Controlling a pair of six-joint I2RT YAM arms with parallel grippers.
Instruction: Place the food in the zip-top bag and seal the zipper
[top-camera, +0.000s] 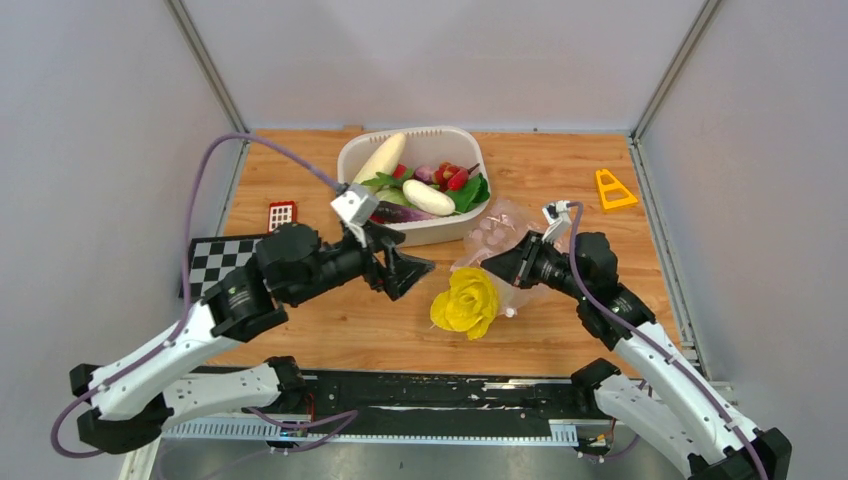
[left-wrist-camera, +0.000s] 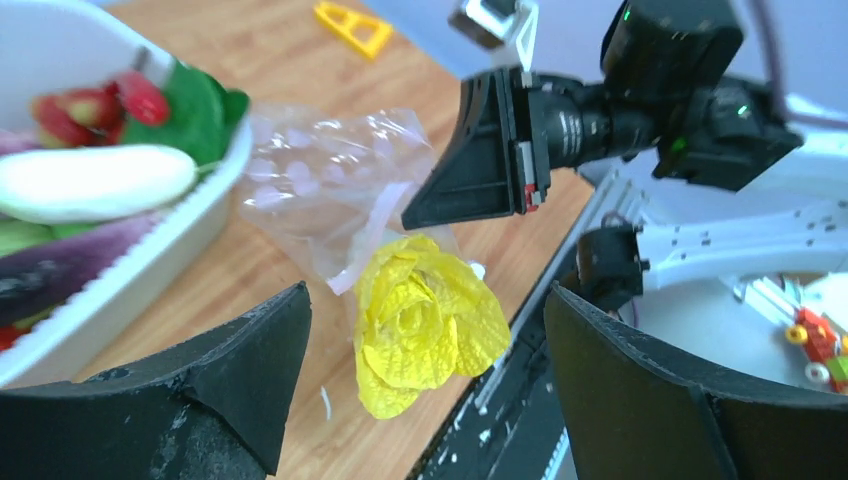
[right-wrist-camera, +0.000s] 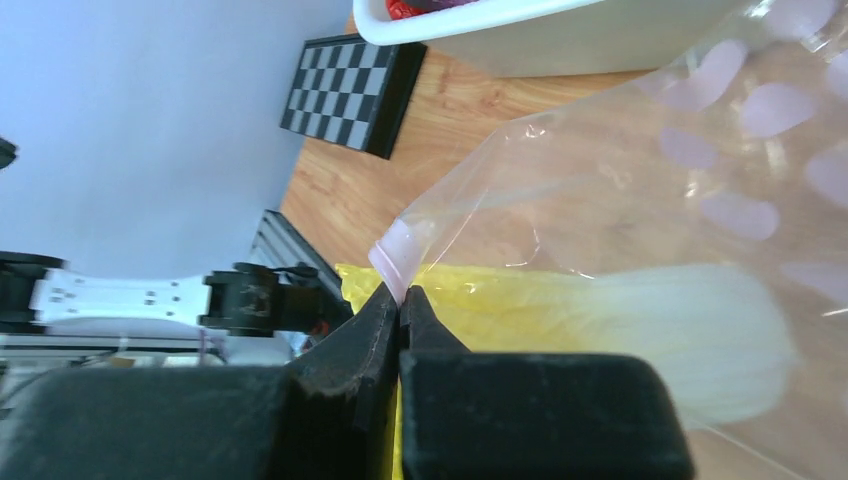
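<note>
The clear zip top bag hangs from my right gripper (top-camera: 492, 265), which is shut on its edge, as the right wrist view (right-wrist-camera: 398, 300) shows. A crumpled yellow food item (top-camera: 465, 303), like a cabbage leaf or flower, is at the bag's near end, seen through the film in the right wrist view; whether it is fully inside I cannot tell. My left gripper (top-camera: 405, 262) is open and empty, left of the yellow item. The white basket (top-camera: 425, 232) behind holds vegetables, including a white one (left-wrist-camera: 100, 185), an eggplant and red items.
A checkered board (top-camera: 215, 262) and a small red-white object (top-camera: 282, 213) lie at the left. A yellow triangular piece (top-camera: 615, 190) lies at the back right. Bare wood shows at the front left and the right. Grey walls enclose the table.
</note>
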